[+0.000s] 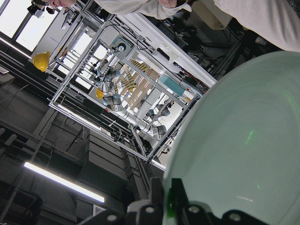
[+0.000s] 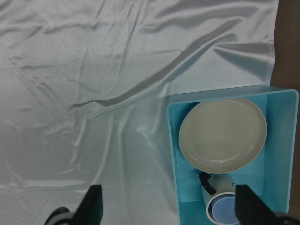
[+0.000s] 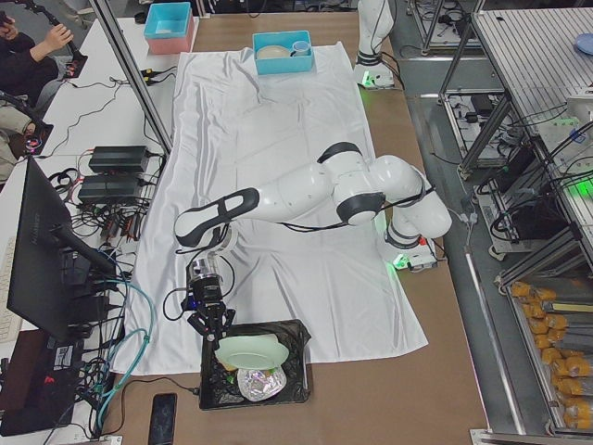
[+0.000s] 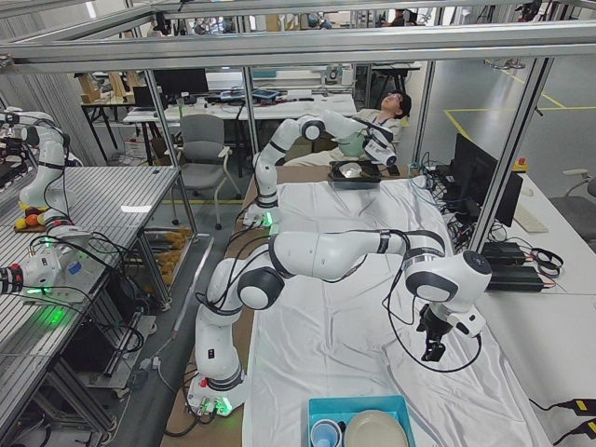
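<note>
A pale green plate (image 3: 252,350) is tilted over a black tray (image 3: 208,389) at the near end of the table, with my left gripper (image 3: 215,329) shut on its edge. The plate fills the right of the left wrist view (image 1: 243,140). A foil-covered round item (image 3: 261,384) lies in the tray beneath it. My right gripper (image 4: 433,345) is above the white cloth at the other end; in the right wrist view its fingers stand apart with nothing between them.
A blue bin (image 2: 276,150) holding a beige plate (image 2: 222,133) and a mug (image 2: 218,201) sits at that end. The white cloth (image 3: 278,120) is clear between bin and tray. A monitor and cables line one side.
</note>
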